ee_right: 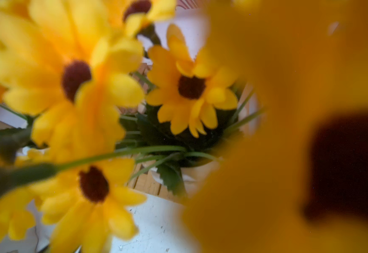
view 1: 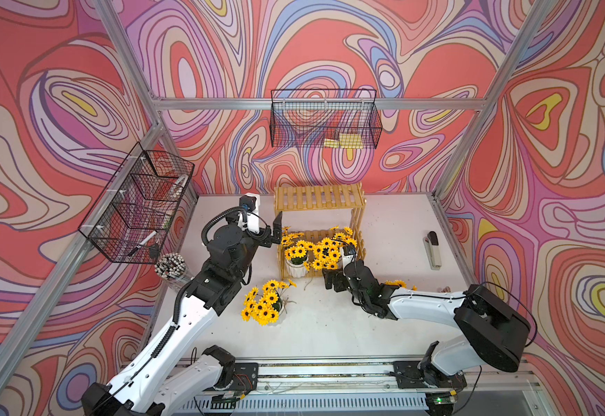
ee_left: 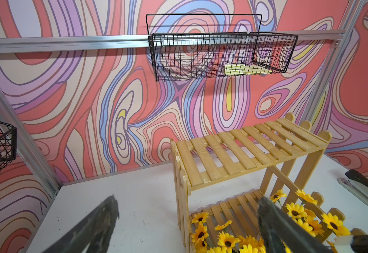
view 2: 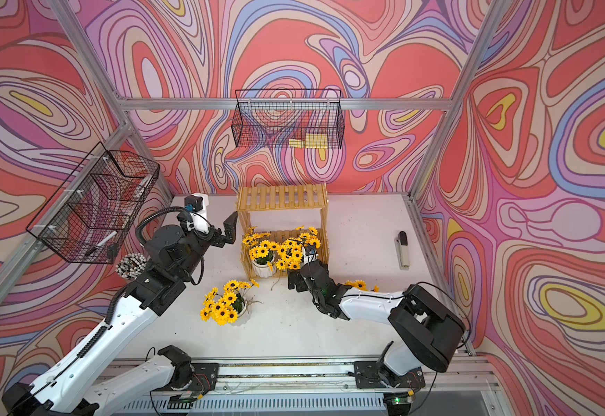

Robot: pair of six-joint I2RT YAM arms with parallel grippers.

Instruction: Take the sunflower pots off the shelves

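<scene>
On the lower level of the wooden shelf (view 1: pixel 320 197) stand two clumps of sunflowers: a white pot of them (view 1: pixel 297 269) at the left and more sunflowers (view 1: pixel 327 253) at the right. A further sunflower pot (view 1: pixel 263 303) is on the table, front left of the shelf. My right gripper (view 1: pixel 338 277) is open at the shelf's front right, close against the right-hand flowers. Blossoms (ee_right: pixel 191 87) fill the right wrist view and hide its fingers. My left gripper is open and empty, raised by the shelf's left side.
More sunflowers (view 2: pixel 359 285) lie partly hidden behind the right arm. A black-handled tool (view 1: pixel 432 250) rests at the table's right. Wire baskets (view 1: pixel 326 124) hang at the back and left. A cup of sticks (view 1: pixel 171 267) stands at the left edge.
</scene>
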